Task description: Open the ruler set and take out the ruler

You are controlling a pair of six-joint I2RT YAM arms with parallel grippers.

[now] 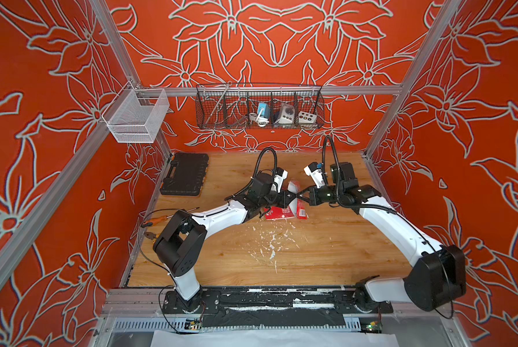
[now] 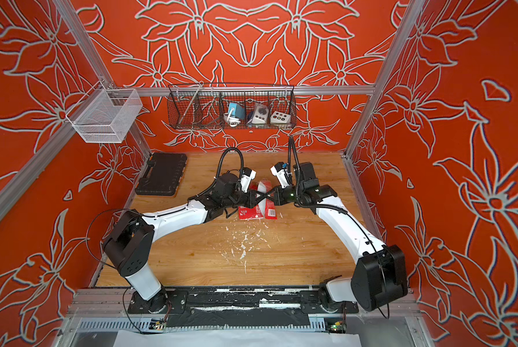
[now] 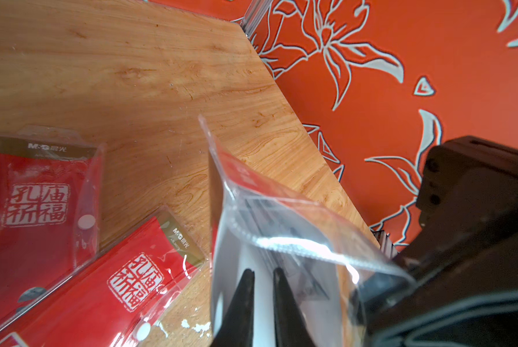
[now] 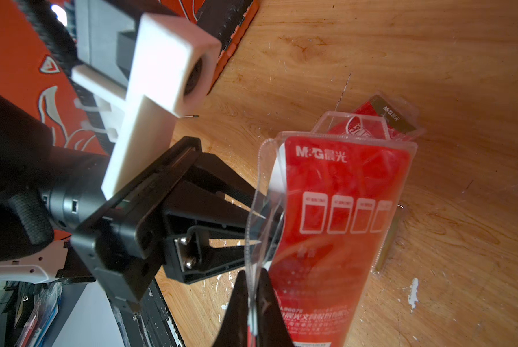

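Note:
A clear-covered red ruler set sleeve stands on edge above the table between both grippers, its mouth spread and its pale inside (image 3: 316, 277) showing in the left wrist view. My right gripper is shut on the sleeve's clear plastic edge. From the other side comes my left gripper, shut, its fingertips in front of the white inner face; in the right wrist view its fingers (image 4: 212, 214) reach behind the clear film. Dark strips show inside the sleeve; whether these are rulers I cannot tell.
Two more red pieces of the set, a wide one (image 3: 39, 214) and a narrow one (image 3: 134, 283), lie on the table beside the left gripper. A black case (image 1: 183, 173) sits at the back left. The front of the table (image 1: 328, 254) is clear apart from pale marks.

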